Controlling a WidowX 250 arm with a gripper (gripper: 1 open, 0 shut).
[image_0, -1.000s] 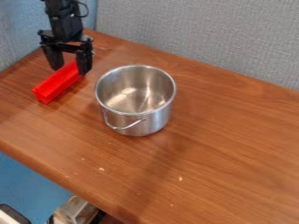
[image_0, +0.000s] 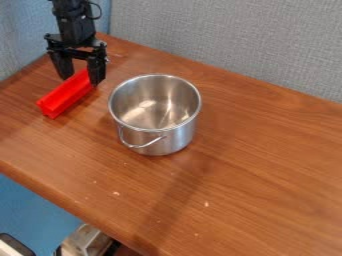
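Observation:
My gripper (image_0: 76, 62) is at the upper left, black, its fingers open and spread just over the upper end of a red bar (image_0: 64, 95) lying on the wooden table. Whether the fingertips touch the bar is unclear. To the right of the bar stands a large steel pot (image_0: 156, 129) with a wire handle, its inside looking empty.
The wooden table (image_0: 261, 170) is bare across its right side and front. Grey textured walls (image_0: 227, 40) rise behind it and at the left. A metal fixture (image_0: 87, 240) sits off the table's edge at the bottom left.

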